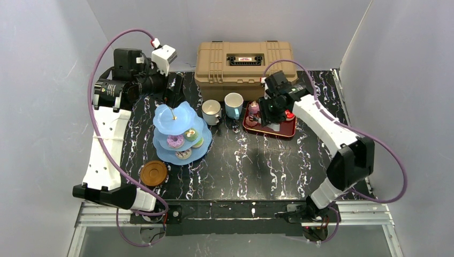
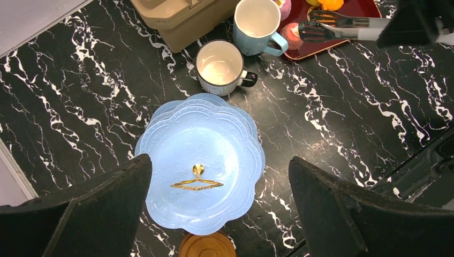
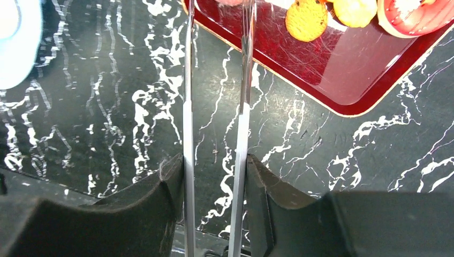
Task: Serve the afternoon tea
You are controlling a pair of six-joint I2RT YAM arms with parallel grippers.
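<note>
Metal tongs (image 2: 350,33) are clasped in my right gripper, their two arms standing apart. Their far ends reach over the red tray (image 3: 342,88), close beside a pink pastry (image 2: 292,36); whether they touch it I cannot tell. A blue tiered stand (image 1: 175,119) bears several treats on its lower tiers, including a purple donut (image 1: 175,141). From the left wrist view, its top plate (image 2: 219,139) looks empty. My left gripper is open above and behind the stand, nothing between its fingers.
A white mug (image 1: 211,112) and a blue mug (image 1: 234,105) stand between stand and tray. Behind them sits a large tan toolbox (image 1: 243,69). A brown round lid (image 1: 153,173) lies front left. The front middle of the table is clear.
</note>
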